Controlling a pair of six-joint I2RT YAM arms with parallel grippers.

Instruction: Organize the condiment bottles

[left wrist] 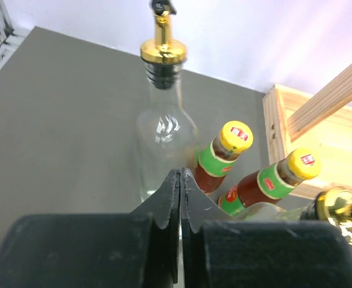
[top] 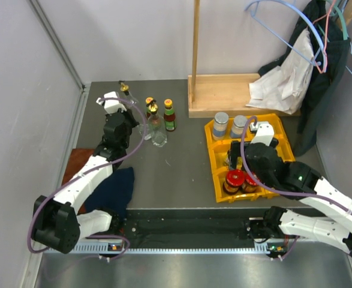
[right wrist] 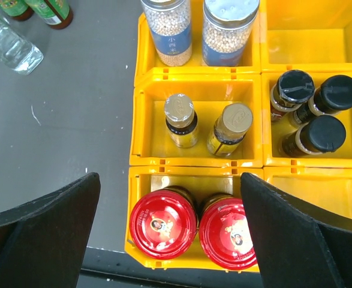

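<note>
In the left wrist view my left gripper is shut, with nothing between its fingers. Just beyond its tips a clear glass oil bottle (left wrist: 161,135) with a gold pourer is tipping over, outside the fingers. A second glass oil bottle (top: 158,131) is to its right. Two brown sauce bottles with yellow caps, one (left wrist: 214,162) close to the first oil bottle and another (top: 170,116) farther right, stand behind. Over the yellow organizer (right wrist: 141,120), my right gripper is open and empty, above two red-lidded jars (right wrist: 164,223).
Other compartments hold white-grain jars (right wrist: 170,30), small gold-capped bottles (right wrist: 181,120) and black-capped bottles (right wrist: 322,135). Some compartments are empty. A wooden rack (top: 223,96) stands at the back. The middle of the table is clear.
</note>
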